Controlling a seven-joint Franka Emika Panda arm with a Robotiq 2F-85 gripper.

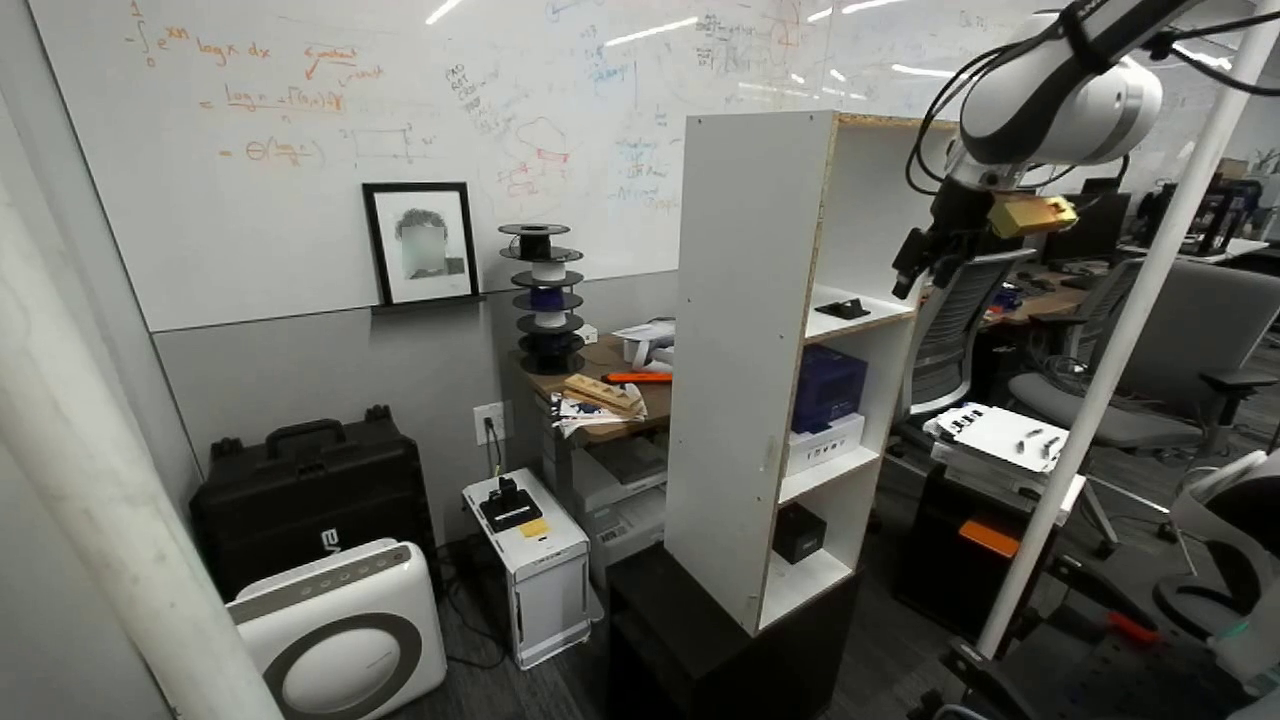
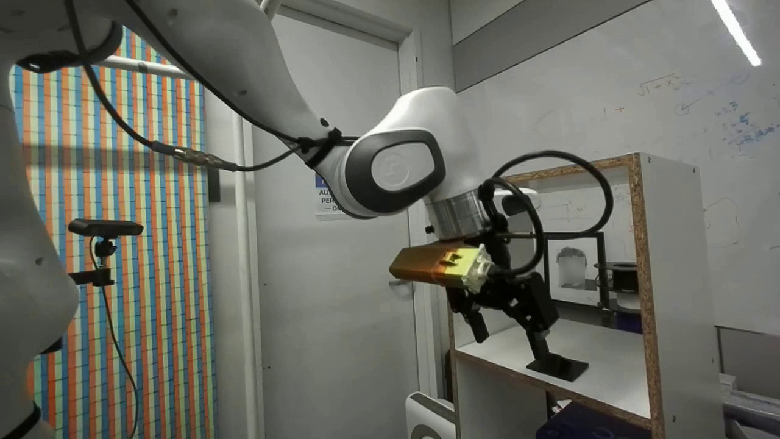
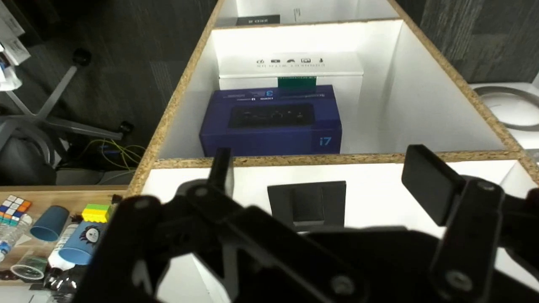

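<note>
A small flat black object (image 2: 557, 367) with a raised middle lies on the white top shelf (image 2: 607, 344) of the shelf unit. In the wrist view this black object (image 3: 331, 202) shows between my spread fingers, beyond them. My gripper (image 2: 509, 336) hangs tilted at the open front of that top compartment, its fingers wide apart and nothing between them. From the side, the gripper (image 1: 921, 262) is right of and a little above the black object (image 1: 843, 308), with a gap between the two.
The compartment below holds a dark blue box (image 3: 273, 121) and a white box (image 3: 348, 70). Chipboard edges (image 3: 333, 159) frame the compartments. A table (image 3: 86, 194) with cups and a puzzle cube lies at the wrist view's lower left. A white pole (image 1: 1122, 348) stands near the arm.
</note>
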